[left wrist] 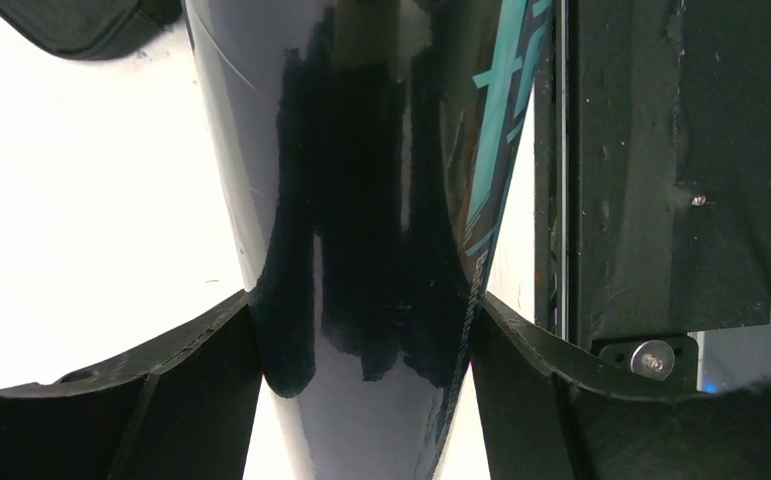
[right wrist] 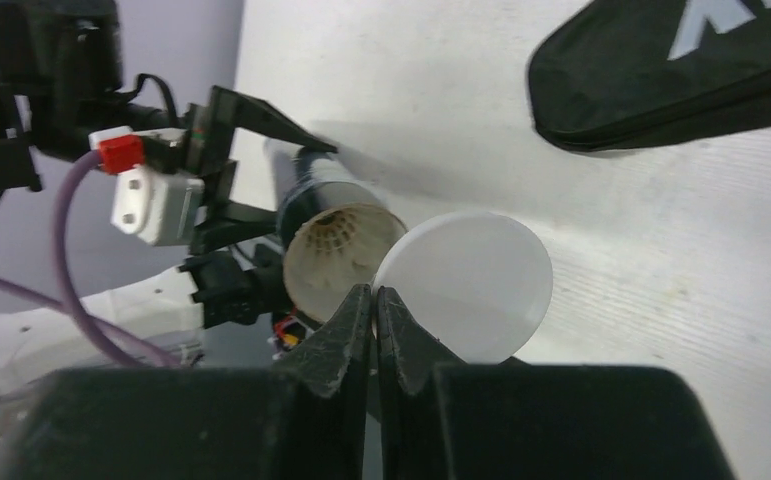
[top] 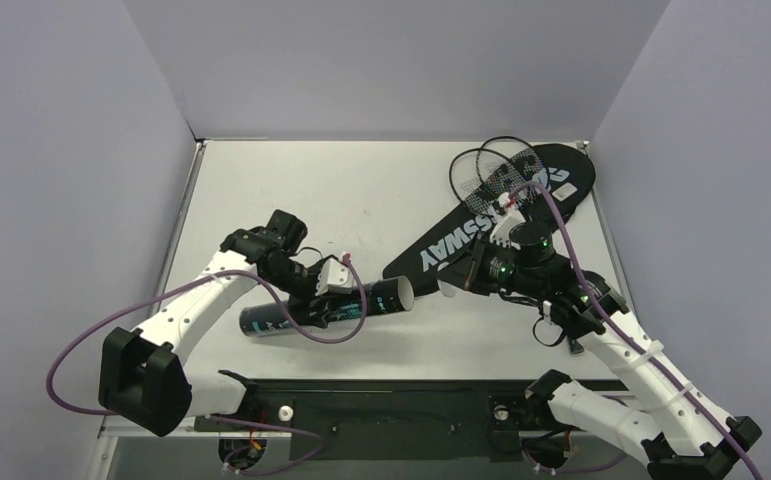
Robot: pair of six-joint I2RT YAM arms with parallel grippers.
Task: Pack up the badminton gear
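A long dark shuttlecock tube [top: 389, 295] slants across the left half of the table, its open mouth [right wrist: 339, 262] turned toward my right arm. My left gripper is shut around the tube, a finger against each side. My right gripper [top: 449, 275] is raised to the right of the mouth, shut on the rim of a thin white lid [right wrist: 486, 285]; lid and tube are apart. Behind lies the black racket bag [top: 431, 245], with two rackets [top: 496, 180] over its far part; the right arm hides some of the bag and the shafts.
Bare white table [top: 271, 180] stretches behind the left arm. In front of the tube a clear strip runs to the dark front edge [top: 391, 385]. One racket handle [top: 575, 346] shows beside the right arm. Grey walls enclose the back and sides.
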